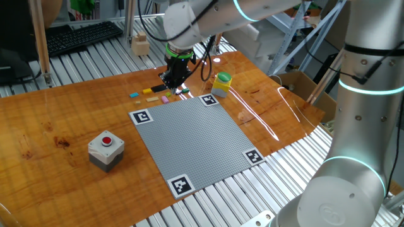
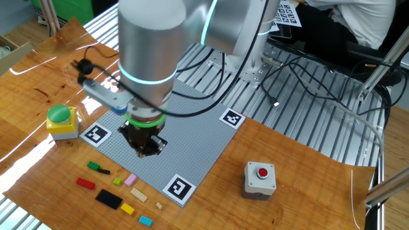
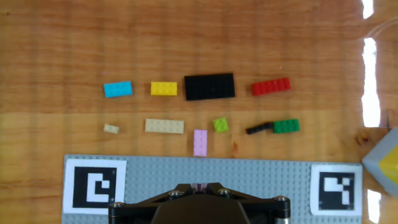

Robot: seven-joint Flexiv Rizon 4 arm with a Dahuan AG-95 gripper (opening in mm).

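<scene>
My gripper shows at the bottom of the wrist view, its fingertips together; nothing clear shows between them. In exterior view 2 it hangs above the near edge of the grey baseplate [image 2: 211, 121], apart from the bricks. Beyond that edge, loose on the wood, lie a pink brick [image 3: 199, 142], lime brick [image 3: 221, 125], long beige brick [image 3: 164, 126], small beige piece [image 3: 111, 129], dark thin piece [image 3: 259, 128] and green brick [image 3: 286, 126]. Farther out are blue [image 3: 118, 89], yellow [image 3: 163, 88], black [image 3: 209, 86] and red [image 3: 270, 86] bricks.
A yellow box with a green button [image 2: 59, 115] stands near one baseplate corner. On the opposite side of the plate is a grey box with a red button [image 1: 106, 141]. Square markers sit at the plate's corners; its middle is bare.
</scene>
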